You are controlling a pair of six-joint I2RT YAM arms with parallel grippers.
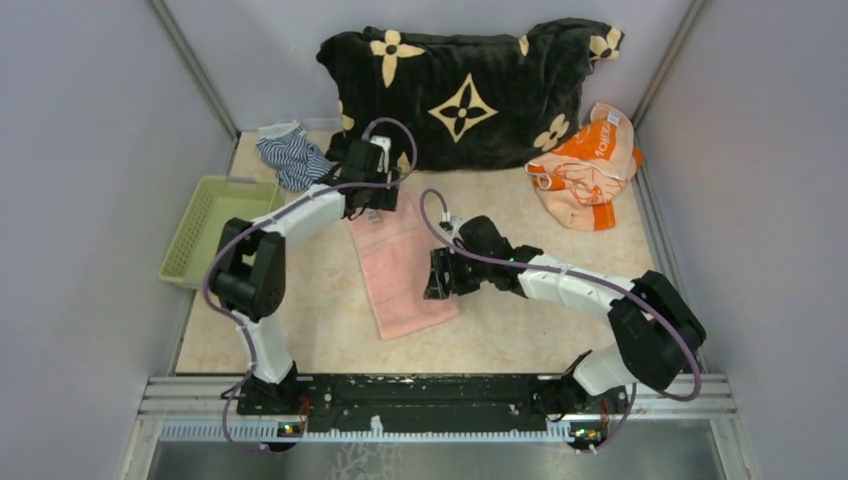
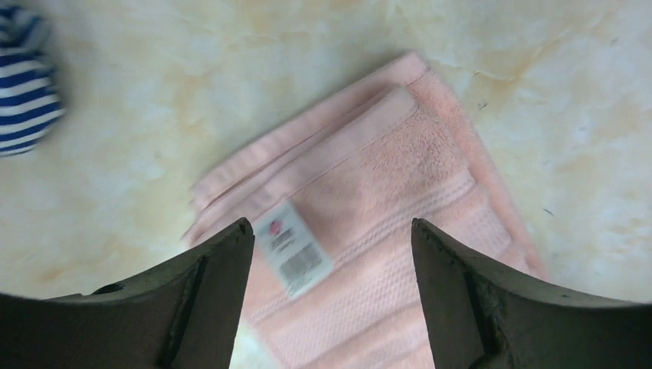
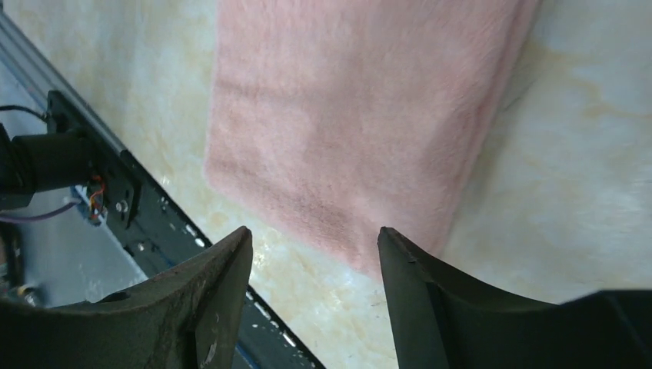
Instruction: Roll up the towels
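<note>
The pink towel (image 1: 400,276) lies folded into a long strip in the middle of the table, its length running from the back toward the front. My left gripper (image 1: 383,200) is over its far end, beside a small white label (image 2: 294,249); its fingers (image 2: 223,269) stand apart with nothing gripped between them. At the near end my right gripper (image 1: 438,290) is over the right edge, open. In the right wrist view the near corner of the towel shows beyond the right fingers (image 3: 415,284), flat on the table.
A green basket (image 1: 205,225) stands at the left, with a striped cloth (image 1: 290,160) behind it. A dark patterned cushion (image 1: 440,75) fills the back. An orange towel (image 1: 590,175) lies at the back right. Bare table (image 1: 520,340) is free at the front right.
</note>
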